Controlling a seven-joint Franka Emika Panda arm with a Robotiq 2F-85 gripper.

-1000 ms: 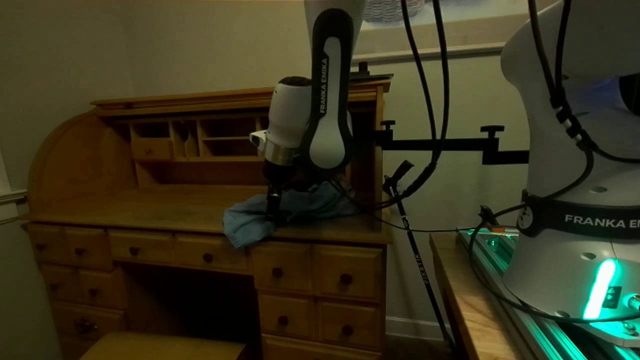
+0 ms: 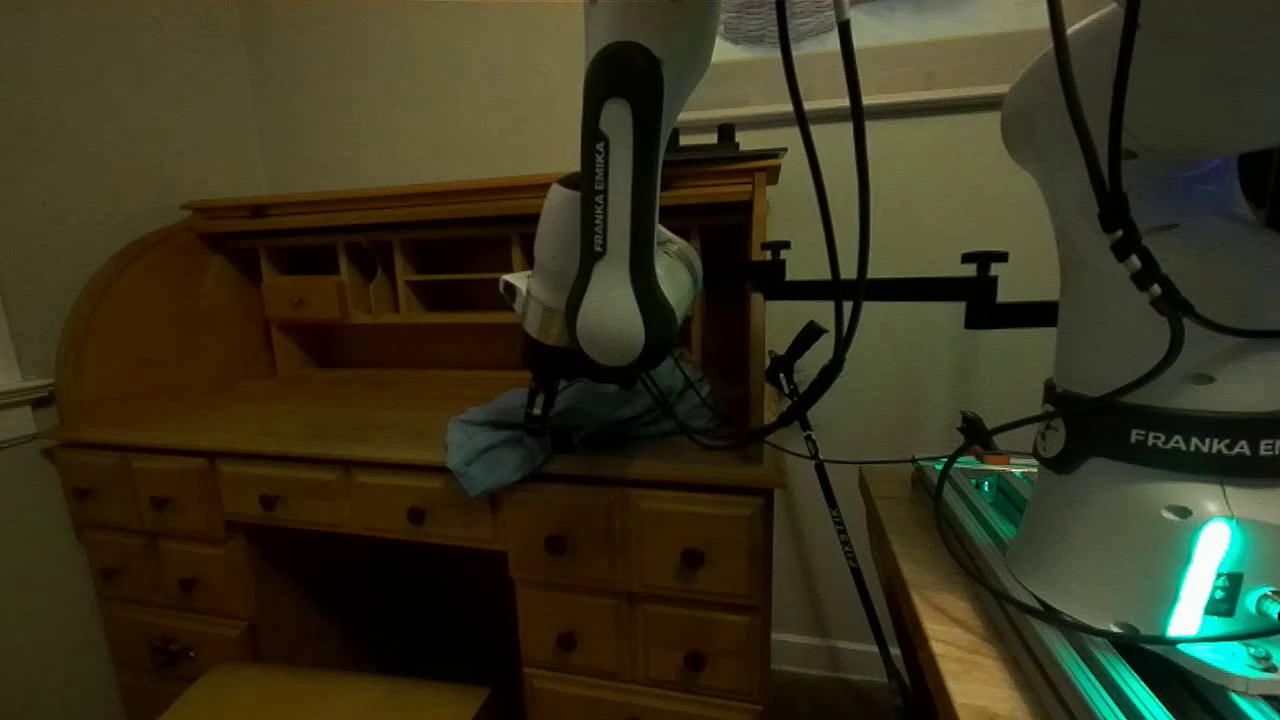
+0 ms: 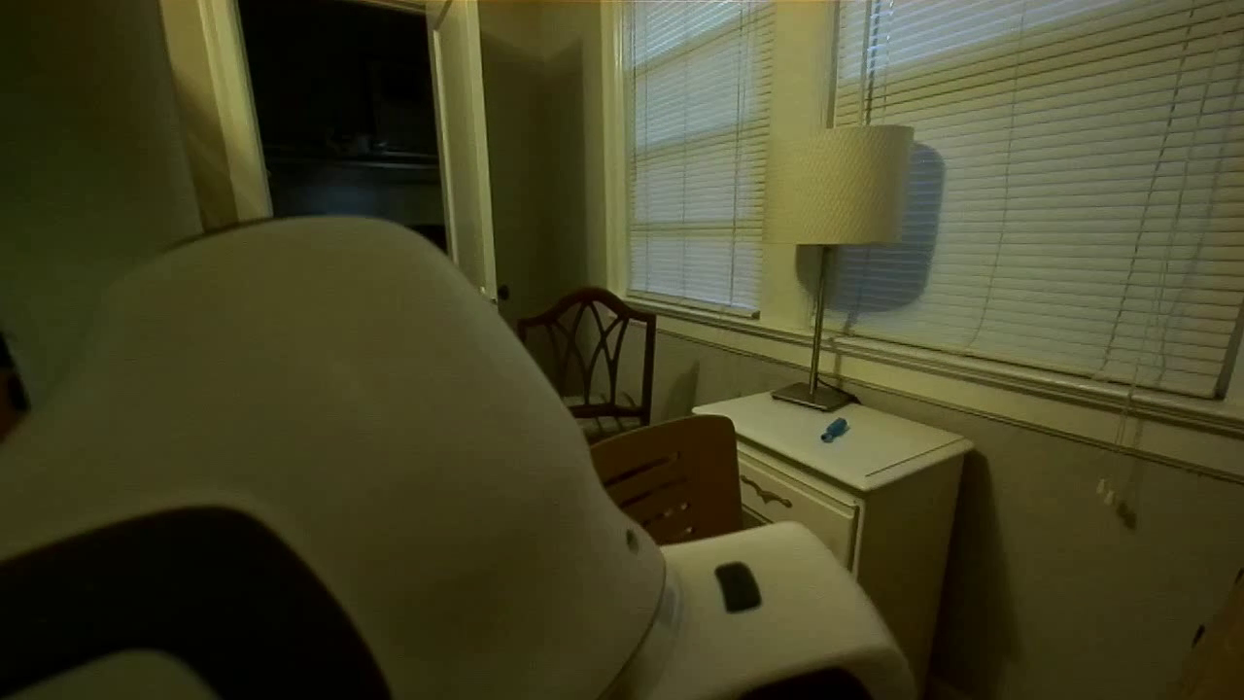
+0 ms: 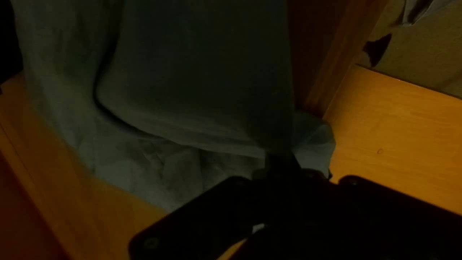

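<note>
A crumpled blue-grey cloth (image 2: 498,444) lies on the desk's front right part, one bit of it draping over the front edge. My gripper (image 2: 537,422) points down at this cloth. In the wrist view the cloth (image 4: 173,108) fills the upper left and middle. There the dark gripper has its fingertips together, pinching the corner of the top fold. Much of the fold still rests over the layers beneath. The arm hides part of the cloth in the first exterior view.
The wooden roll-top desk (image 2: 324,408) has a clear top to the left of the cloth. Its right side panel rises close by the cloth. Cables (image 2: 828,360) hang beside the arm. A blue object (image 3: 835,430) lies on a white cabinet (image 3: 898,449) by a lamp.
The arm has shifted slightly left in the first exterior view.
</note>
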